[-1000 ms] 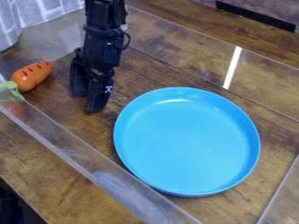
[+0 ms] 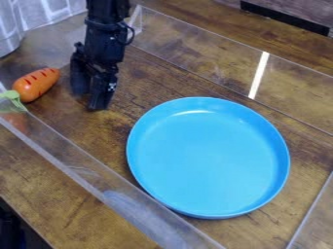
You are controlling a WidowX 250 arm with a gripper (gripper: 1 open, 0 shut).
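My black gripper (image 2: 92, 86) is low over the wooden table at the upper left, open, its fingers pointing down. An orange toy carrot (image 2: 37, 83) with pale green leaves lies just left of it, apart from the fingers. A large blue plate (image 2: 207, 156) fills the lower right.
Clear plastic walls (image 2: 146, 213) border the wooden work area (image 2: 221, 68). A white patterned cloth (image 2: 8, 24) is at the top left corner. The table behind the plate is bare apart from a thin white strip.
My gripper has moved left and up in the view, closer to the carrot. The carrot and plate have stayed in place.
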